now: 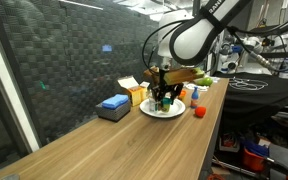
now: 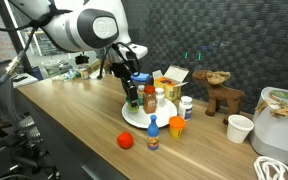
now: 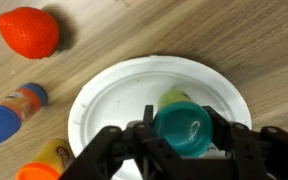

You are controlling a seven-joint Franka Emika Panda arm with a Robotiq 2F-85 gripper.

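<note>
My gripper is shut on a small bottle with a round green cap (image 3: 183,129), seen from above in the wrist view. The bottle is over the white plate (image 3: 102,112); whether its base touches the plate cannot be told. In exterior view 2 the gripper (image 2: 127,84) points down at the plate (image 2: 132,117), beside a red-brown bottle (image 2: 149,101) and a white bottle (image 2: 160,98). From exterior view 1 the plate (image 1: 165,114) shows below the gripper (image 1: 164,92), which partly hides the bottles.
Near the plate are a red tomato-like ball (image 2: 125,141), a blue bottle (image 2: 152,133) and an orange cup (image 2: 177,127). Behind stand an open yellow box (image 2: 171,80), a white jar (image 2: 185,106), a brown toy animal (image 2: 218,93) and a white cup (image 2: 239,128). The table's left part (image 1: 84,150) is clear.
</note>
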